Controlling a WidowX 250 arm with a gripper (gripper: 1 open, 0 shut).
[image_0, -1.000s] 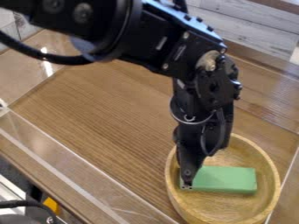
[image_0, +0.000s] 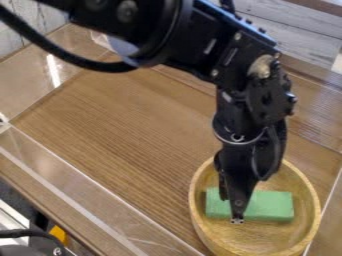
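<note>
A round wooden bowl (image_0: 293, 237) sits at the lower right of the tabletop, with a green rectangular block (image_0: 271, 205) lying inside it. My black gripper (image_0: 237, 212) reaches down into the bowl, its fingertips over the block's left part. The gripper looks shut; whether its tips touch the block I cannot tell, and part of the block is hidden behind them.
The wooden table (image_0: 127, 130) is bare to the left and behind. A clear raised edge runs along the left and front, with cables and dark items beyond it at lower left. A pale plank wall stands at the back.
My gripper has shifted to the right over the block, from its left end further along it. The bowl and block look unmoved.
</note>
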